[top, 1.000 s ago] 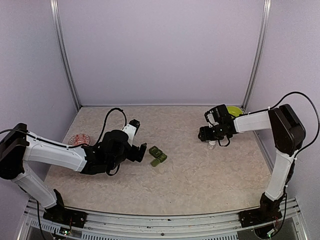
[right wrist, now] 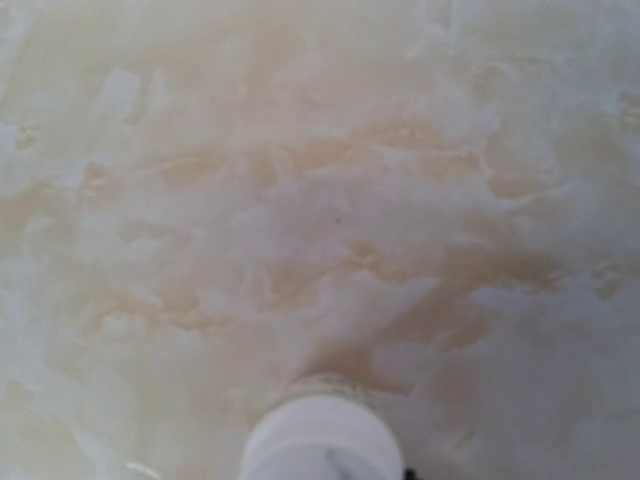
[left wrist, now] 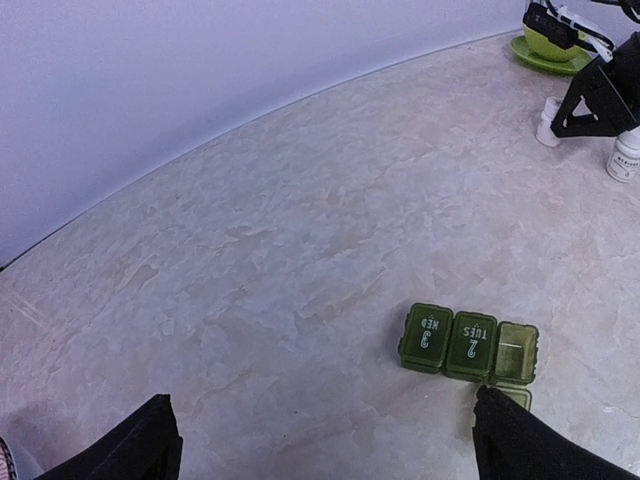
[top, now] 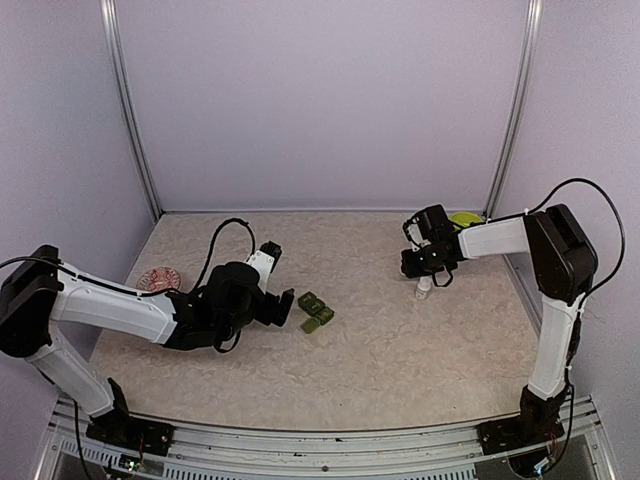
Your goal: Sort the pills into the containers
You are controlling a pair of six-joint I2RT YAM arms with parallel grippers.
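Note:
Green pill boxes (top: 315,312) sit mid-table; in the left wrist view three compartments (left wrist: 472,345) form a row, two lidded, one apparently open, with another piece (left wrist: 510,400) below. My open left gripper (top: 280,280) hangs left of them, its fingers framing the left wrist view. My right gripper (top: 410,262) is at the right rear, shut on a white cylinder, whose white top (right wrist: 320,440) fills the bottom of the right wrist view. A white labelled bottle (left wrist: 623,157) stands beside it on the table. Loose pills cannot be made out.
A yellow-green bowl on a green plate (left wrist: 550,55) sits at the back right. A red patterned dish (top: 160,278) lies at the left. The middle and front of the table are mostly clear.
My right arm has shifted slightly left and up in the top view since a second ago. The left arm has not visibly moved.

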